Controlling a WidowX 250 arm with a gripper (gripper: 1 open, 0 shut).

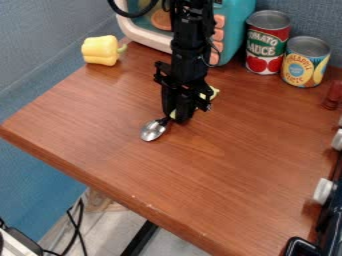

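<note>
My black gripper (179,111) hangs low over the wooden table (107,150), reaching down from the top centre. Just below and left of its fingertips lies a silver spoon (154,130), bowl toward the front left. Its handle runs up under the gripper, where a small pale yellow piece (211,93) peeks out to the right. The fingers hide the middle of the handle, and I cannot tell whether they are closed on it.
A yellow plastic piece (102,50) sits at the back left. Behind stand a teal toy appliance (235,25), a tomato can (266,45) and a second can (305,65). A black device (323,215) lines the right edge. The table's front is clear.
</note>
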